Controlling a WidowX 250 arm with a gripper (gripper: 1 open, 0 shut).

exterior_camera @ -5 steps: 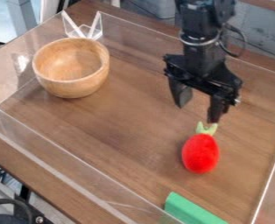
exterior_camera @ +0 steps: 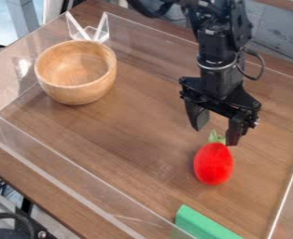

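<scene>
My black gripper (exterior_camera: 216,127) hangs on the right side of the table, open, its fingertips just above the green top of a red vegetable-like object (exterior_camera: 213,164) that lies on the wood surface. Nothing shows between the fingers.
A wooden bowl (exterior_camera: 75,79) sits at the upper left. A green block (exterior_camera: 205,223) lies at the bottom edge. Clear panels border the wooden table (exterior_camera: 124,135), whose middle is free.
My gripper has moved slightly down the view, closer to the red object. The bowl, red object and green block have not moved.
</scene>
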